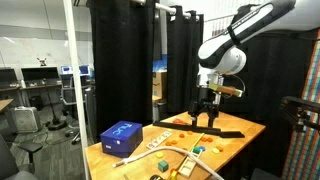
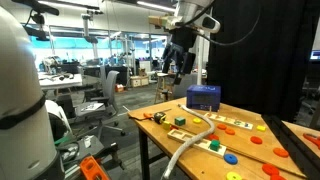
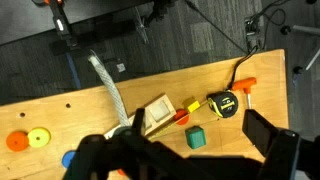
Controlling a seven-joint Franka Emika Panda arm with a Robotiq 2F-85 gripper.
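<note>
My gripper hangs above the wooden table, pointing down; in the second exterior view the gripper is high over the table's far left part. Its dark fingers stand wide apart in the wrist view, with nothing held. Below lie a yellow-and-black tape measure, a green block, an orange-handled tool and a pale wooden tray-like piece. A long whitish strip reaches past the table edge.
A blue-purple box stands at the table's back. Flat round pieces, including a blue disc and a red disc, are scattered over the surface. Black curtains hang behind. Bare wood shows between pieces.
</note>
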